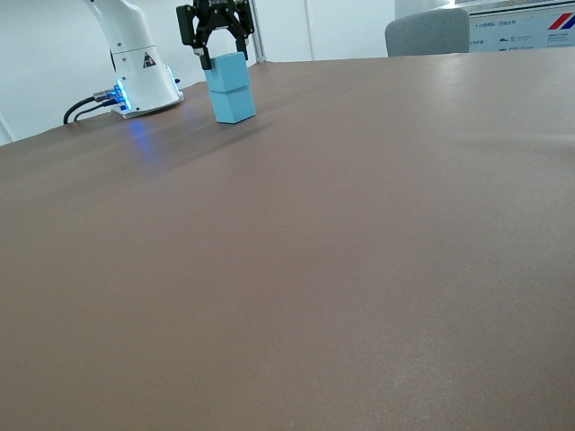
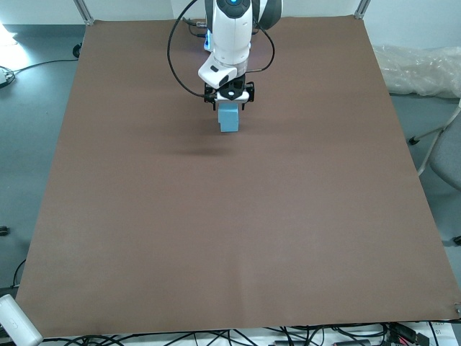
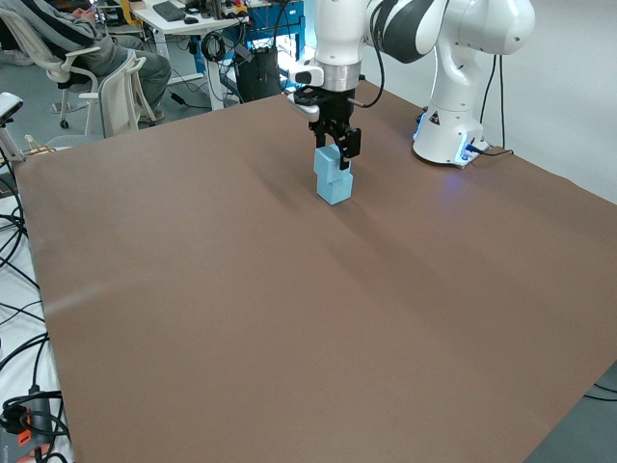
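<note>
Two light-blue cubes (image 1: 231, 103) are stacked on the brown table (image 2: 238, 223), near its far end in the left view. The black gripper (image 1: 225, 56) is over the stack with its fingertips beside the upper cube, one on either side in the top view; whether they touch it cannot be told. In the right view the gripper (image 3: 333, 154) hides part of the upper cube, and the lower cube (image 3: 335, 188) shows beneath. In the left view the gripper (image 2: 229, 105) shows plainly at the end of the arm's white wrist, with the blue stack (image 2: 229, 122) below.
The rest of the tabletop is clear. The white arm base (image 3: 443, 140) stands on the table's edge with cables around it. Cable bundles (image 3: 29, 415) run along another edge. A chair (image 2: 446, 151) stands beside the table.
</note>
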